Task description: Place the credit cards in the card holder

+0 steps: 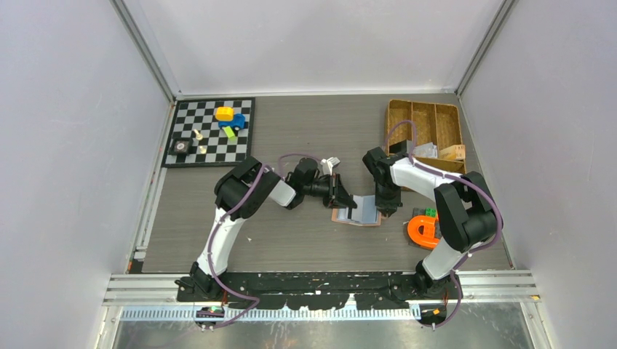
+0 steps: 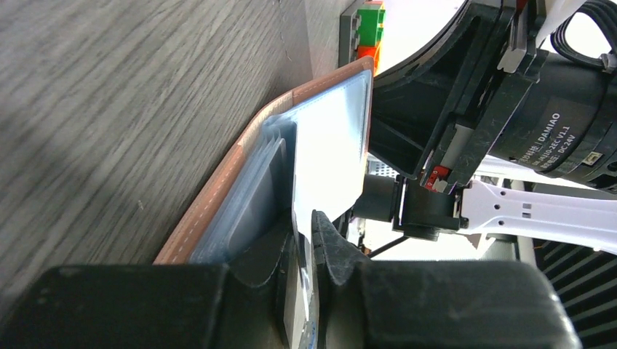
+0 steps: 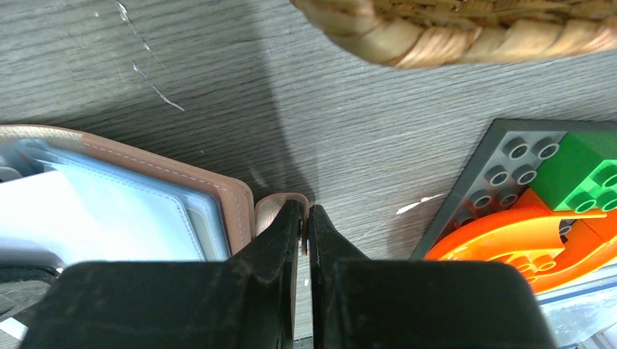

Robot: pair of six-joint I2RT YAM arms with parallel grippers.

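The card holder (image 1: 372,223), brown-edged with clear bluish sleeves, lies open on the table between both grippers. Its stitched brown border (image 2: 200,222) and a raised sleeve holding a white sheet or card (image 2: 331,134) show in the left wrist view. My left gripper is at that sleeve's edge, its fingers close on either side of a thin pale edge; whether they press on it is unclear. At the holder's right side, my right gripper is shut on its small brown tab (image 3: 271,209). I cannot make out a separate loose card clearly.
A woven basket with compartments (image 1: 424,109) holding cards and small boxes stands at back right. Orange and green toy bricks (image 1: 422,231) sit right of the holder. A chessboard with toys (image 1: 211,149) lies at far left. Front-centre table is clear.
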